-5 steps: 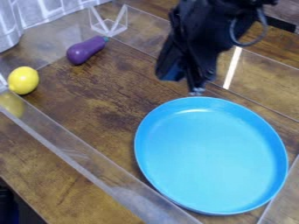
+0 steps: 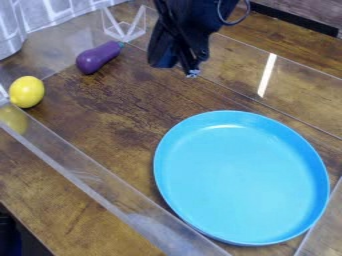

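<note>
My dark gripper (image 2: 187,62) hangs at the top centre of the camera view, above the wooden table and behind the blue plate (image 2: 241,178). Its fingertips are too dark to show clearly whether anything is between them. A purple eggplant (image 2: 96,58) lies to the left of the gripper. A yellow lemon (image 2: 26,92) sits at the far left.
A clear plastic wall (image 2: 100,180) runs along the lower left. A small clear, angular object (image 2: 124,22) stands at the back left, near a white item (image 2: 16,25) in the corner. The wooden surface left of the plate is free.
My gripper has moved up and to the left, away from above the plate toward the back. The plate, eggplant and lemon are unchanged.
</note>
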